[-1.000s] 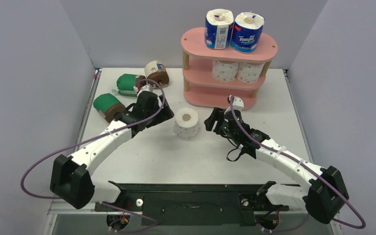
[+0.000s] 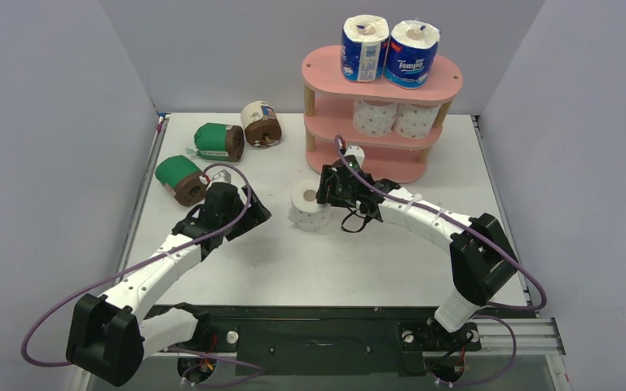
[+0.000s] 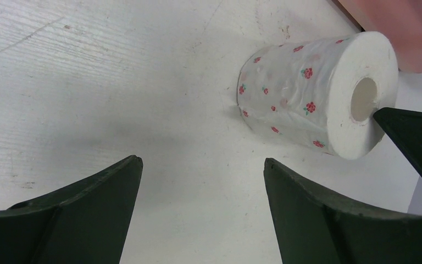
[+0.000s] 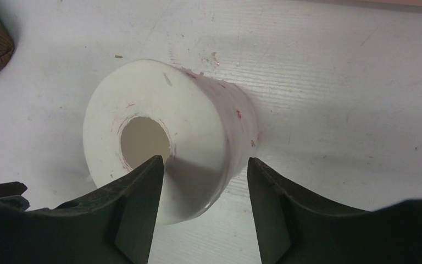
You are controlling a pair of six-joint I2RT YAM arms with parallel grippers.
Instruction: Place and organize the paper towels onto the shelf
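A white floral-wrapped paper roll (image 2: pixel 308 217) stands upright on the table, its core hole facing up. Over its right-hand wall hangs my right gripper, open: one finger (image 4: pixel 153 175) overlaps the top face beside the hole, the other lies outside the roll. Whether they touch it is hard to tell. My left gripper is open over bare table, left of the roll and apart from it. The pink shelf (image 2: pixel 324 74) carries two blue Tempo rolls (image 2: pixel 410 63) on top and two floral rolls (image 2: pixel 373 119) on its middle level.
Several brown rolls in green or pale wrapping lie at the back left, among them a green one (image 2: pixel 219 142), a pale one (image 2: pixel 262 124) and another green one (image 2: pixel 181 180). The visible part of the shelf's bottom level (image 2: pixel 399 167) is bare. The table's front middle is clear.
The right gripper has moved left, from beside the roll to over its right edge. My left gripper has drawn back left and toward the front. The rolls have stayed in place.
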